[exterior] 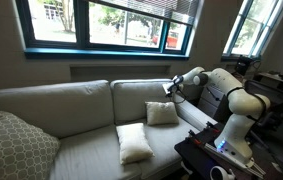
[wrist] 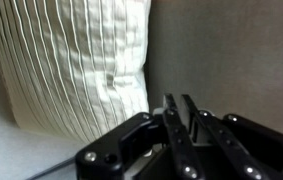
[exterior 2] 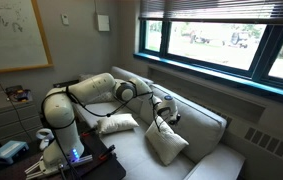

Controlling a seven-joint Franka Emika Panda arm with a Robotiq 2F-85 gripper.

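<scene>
A white cushion [exterior: 162, 113] leans against the backrest at the sofa's right end. Exterior view 2 has the same cushion [exterior 2: 166, 143] tilted, with my gripper [exterior 2: 167, 112] by its upper edge. From the first exterior view, the gripper [exterior: 170, 90] is just above the cushion's top. Ribbed white fabric [wrist: 86, 60] fills the left of the wrist view. To its right, my gripper has its fingertips close together, over a plain grey-brown surface. Whether any fabric is caught between them cannot be made out.
Another white cushion [exterior: 134, 143] lies on the middle of the seat, and a patterned cushion [exterior: 18, 148] rests at the left end. The sofa backrest [exterior: 56, 108] runs behind them below the window. Seat space between the cushions is bare.
</scene>
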